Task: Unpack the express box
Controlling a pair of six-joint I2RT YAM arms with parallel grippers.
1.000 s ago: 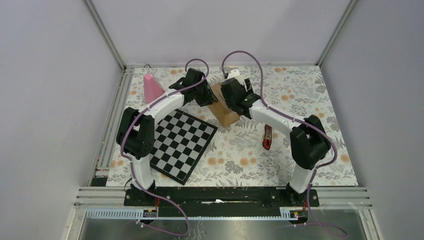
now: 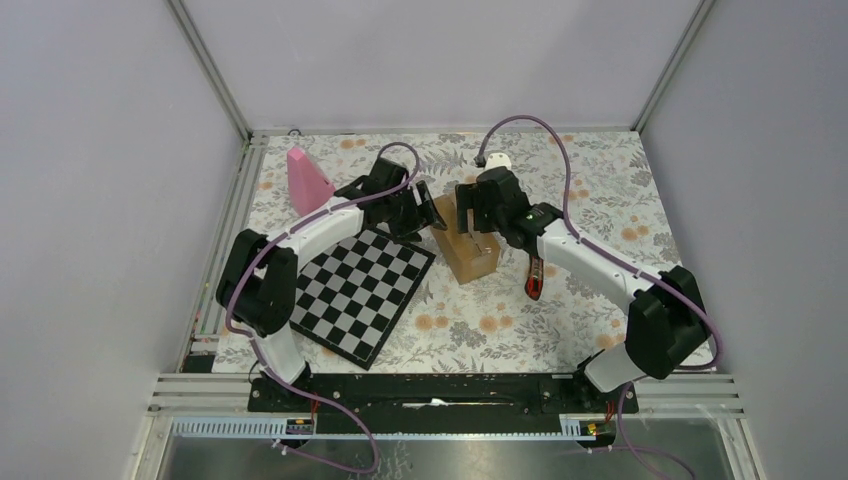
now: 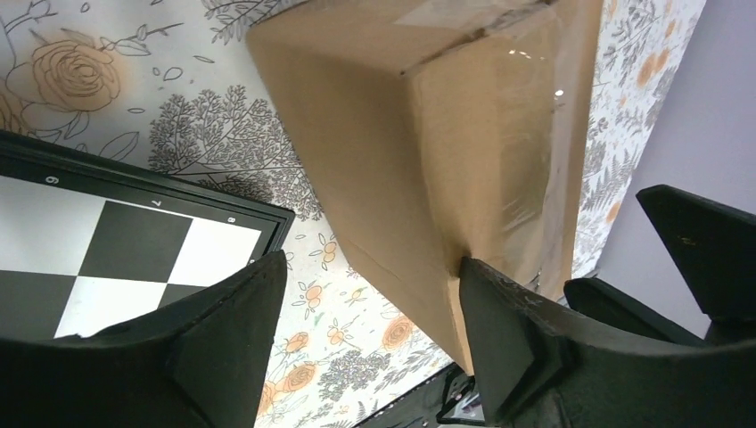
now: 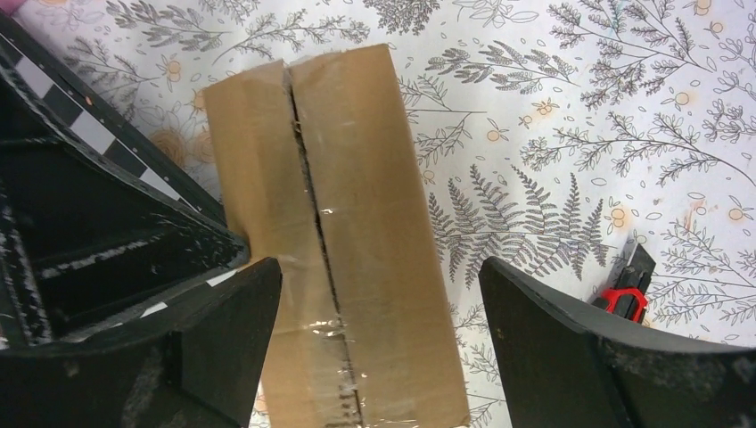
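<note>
The taped cardboard box (image 2: pixel 470 258) lies mid-table with a seam down its top (image 4: pixel 374 232). My left gripper (image 2: pixel 425 210) is at the box's upper left; in the left wrist view its fingers are part open, the right finger (image 3: pixel 553 366) against the box's side (image 3: pixel 374 160) and the left one apart from it. My right gripper (image 2: pixel 467 210) is over the box, open, its fingers (image 4: pixel 588 357) around the box's width with nothing seen gripped between them.
A red box cutter (image 4: pixel 624 299) lies right of the box. A checkered board (image 2: pixel 360 300) fills the left front, and a pink object (image 2: pixel 305 180) stands at the back left. The right and front-centre table are mostly clear.
The box has moved toward the front and right.
</note>
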